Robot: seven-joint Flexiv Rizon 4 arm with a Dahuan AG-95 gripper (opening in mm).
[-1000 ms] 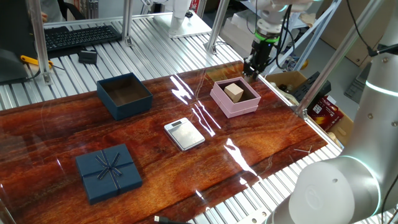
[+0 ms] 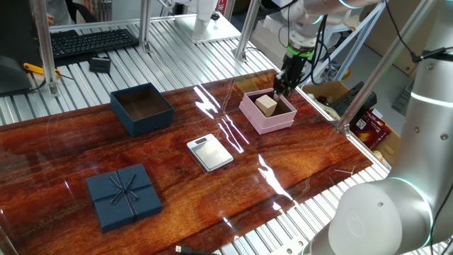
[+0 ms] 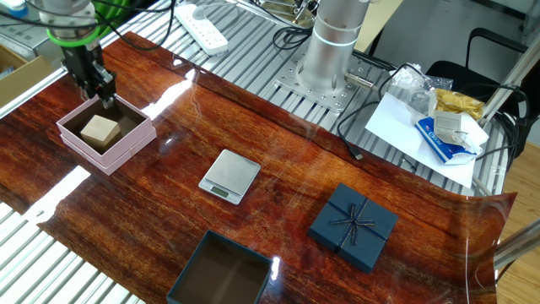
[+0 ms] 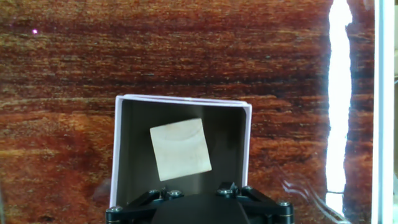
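A pale wooden block (image 4: 181,149) rests inside the open pink box (image 2: 267,126), slightly turned against its walls. My gripper hangs at one edge of this box, at the bottom of the wrist view, its two fingers apart and nothing seen between them. In exterior view 2 the gripper (image 3: 101,98) is by the box's back rim, with the block (image 3: 100,131) apart from it. Whether the fingertips reach below the rim is hard to tell. An open dark blue box (image 2: 141,110) appears empty. Its likely lid, blue with a bow (image 2: 124,197), lies on the table.
A small silver scale (image 2: 210,152) lies mid-table between the boxes. A power strip (image 3: 201,30) and the robot's base (image 3: 325,72) are beyond the wood-patterned sheet. Clear room surrounds the scale. Metal posts (image 2: 144,28) rise at the table's edge.
My gripper has shifted a little to the left in exterior view 1, closer over the pink box's back edge. The block, boxes and scale have stayed put.
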